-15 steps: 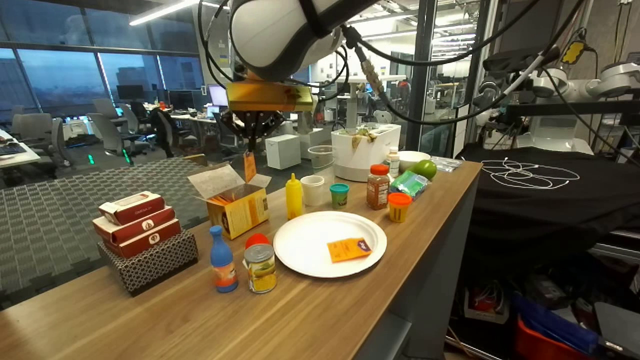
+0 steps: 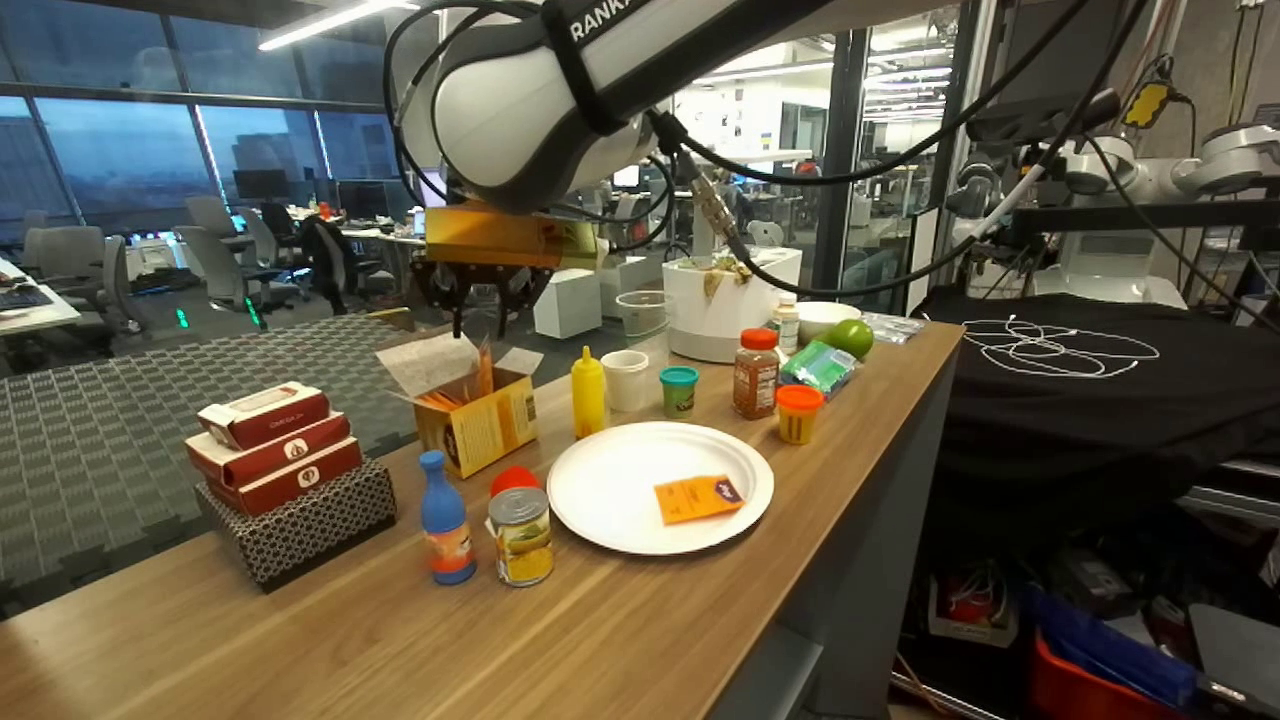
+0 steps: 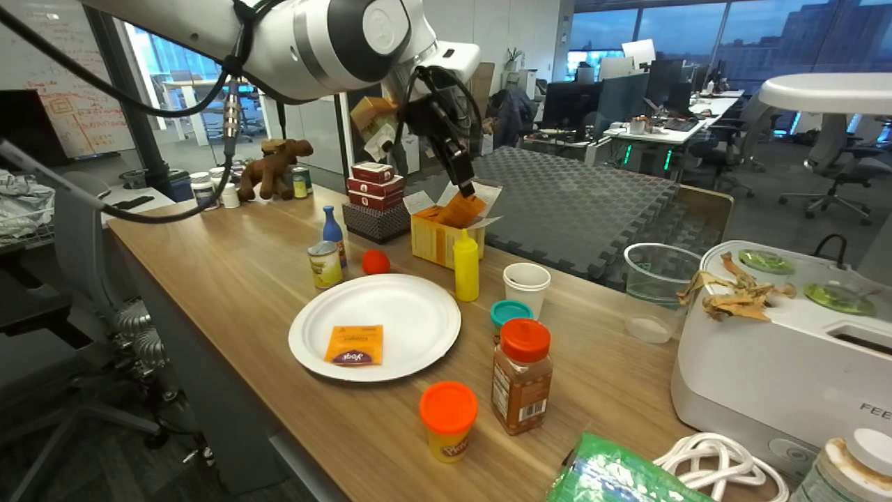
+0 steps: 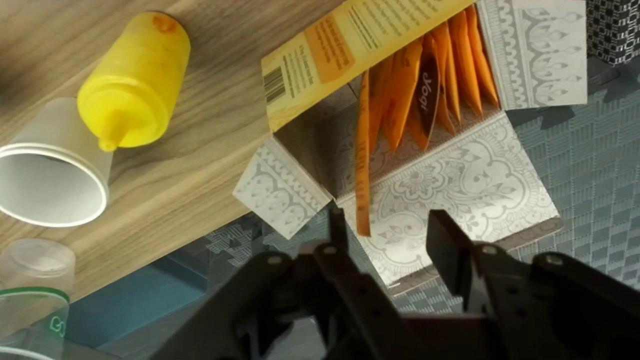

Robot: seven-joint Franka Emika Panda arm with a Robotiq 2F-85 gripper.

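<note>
The tea box (image 2: 494, 428) stands open on the table with its flaps spread, and several orange packets (image 4: 459, 60) are packed at one end. One orange packet (image 4: 362, 156) stands apart from that row, edge-on in the wrist view and sticking up above the box. My gripper (image 2: 480, 326) is over the box with its fingers apart. In the wrist view the lone packet's upper end shows between the fingertips, nearer the left one, with no grip on it visible. Another orange packet (image 2: 699, 499) lies flat on the white plate (image 2: 600, 524).
A yellow squeeze bottle (image 4: 135, 78) and a white cup (image 4: 78, 156) stand close beside the box. Around the plate are a blue bottle (image 2: 444, 522), a can (image 2: 522, 540) and a spice jar (image 2: 755, 382). Bare table (image 2: 360, 648) lies at the front.
A second ago the gripper was shut on an orange packet hanging above the box. Now its fingers are apart, the packet stands lower in the box, and the arm is slightly left and lower.
</note>
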